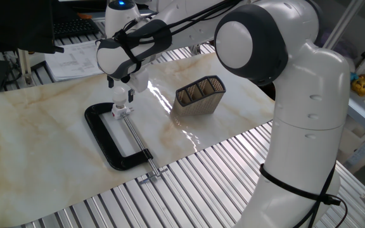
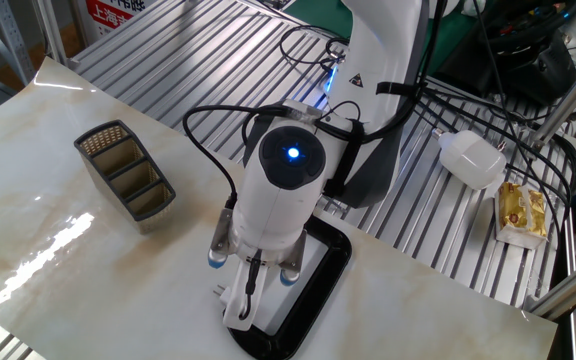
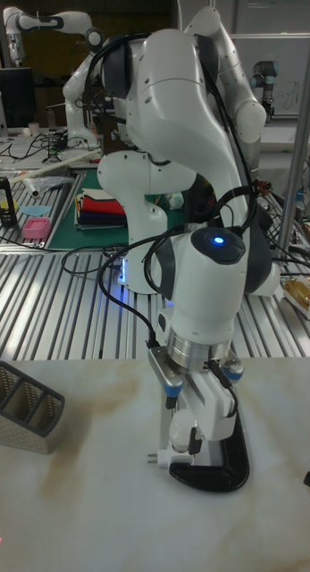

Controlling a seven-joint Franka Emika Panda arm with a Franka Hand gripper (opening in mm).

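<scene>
A black C-shaped clamp (image 1: 104,137) with a silver screw rod lies flat on the marbled sheet. Its frame (image 2: 330,268) shows beside and below my wrist in the second view. My gripper (image 3: 192,441) points down at one end of the clamp. Low by the fingertips sits a small white piece (image 1: 120,112), plug-like, with two thin prongs (image 3: 154,459) sticking out to the side. It touches or overlaps the clamp's end; which, I cannot tell. The white hand hides the gap between my fingers, so whether they hold this piece does not show.
A mesh organizer (image 1: 199,100) with several compartments stands upright on the sheet, apart from the clamp. Slatted metal table (image 2: 438,240) borders the sheet. A white bulb-like object (image 2: 471,160) and a gold-topped box (image 2: 521,215) lie there. The sheet (image 1: 37,158) beyond the clamp is bare.
</scene>
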